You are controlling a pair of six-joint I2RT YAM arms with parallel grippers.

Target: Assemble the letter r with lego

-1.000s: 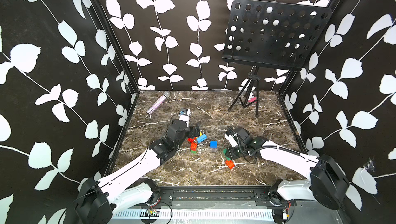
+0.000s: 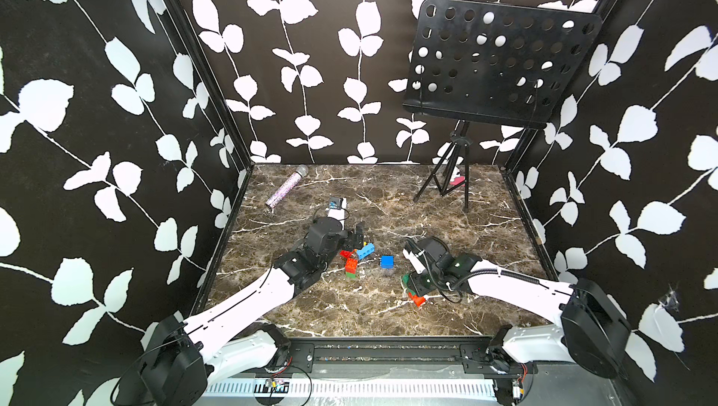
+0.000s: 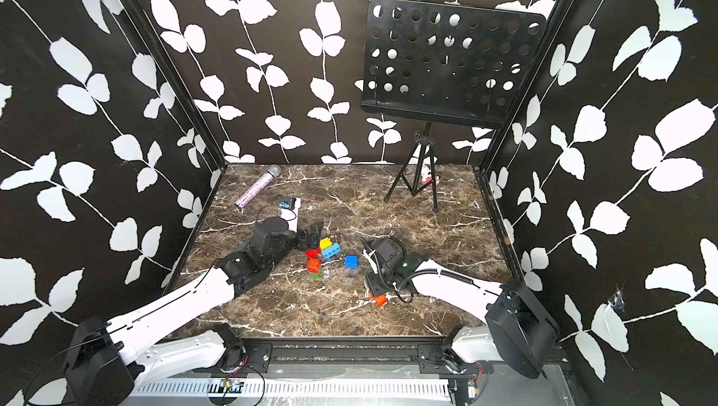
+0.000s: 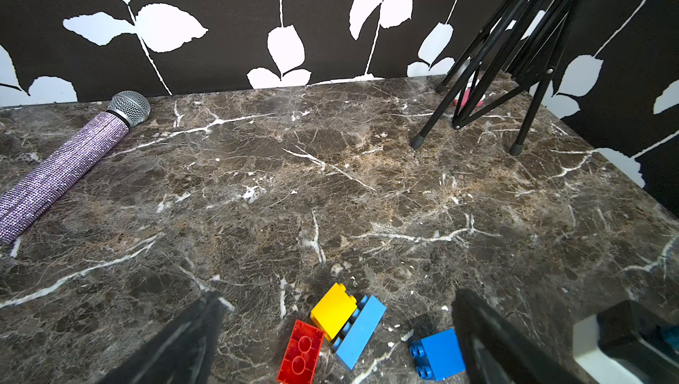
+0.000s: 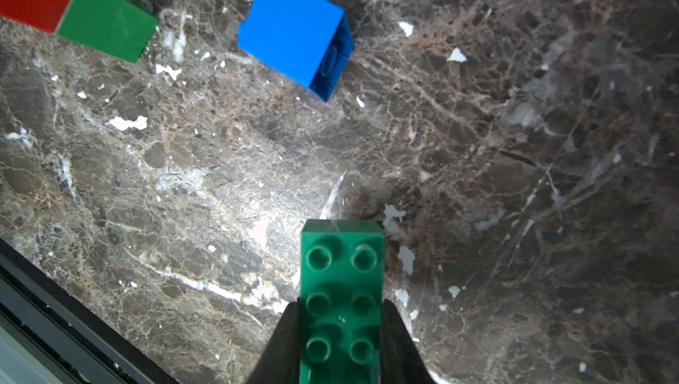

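Note:
In the right wrist view, my right gripper is shut on a long green brick [image 5: 342,239], its studs facing the camera. A red-orange brick [image 2: 416,300] shows just below that gripper in the top left view; whether it is joined to the green one, I cannot tell. My left gripper stands open with empty fingers, above and behind the loose bricks. Ahead of it lie a yellow brick [image 4: 334,311] touching a light blue brick [image 4: 360,331], and a red brick [image 4: 302,352]. A dark blue brick [image 5: 293,27] lies apart, between the two arms.
A short green brick [image 5: 109,19] adjoins red at the loose cluster. Toward the back are a glittery microphone [image 4: 67,164] and the music stand's tripod legs [image 4: 488,51]. The table's middle back is clear. The front edge [image 5: 77,324] runs near the right gripper.
My right gripper has shifted slightly left with the green brick. The left arm has moved a little down. The loose bricks in the middle stay put.

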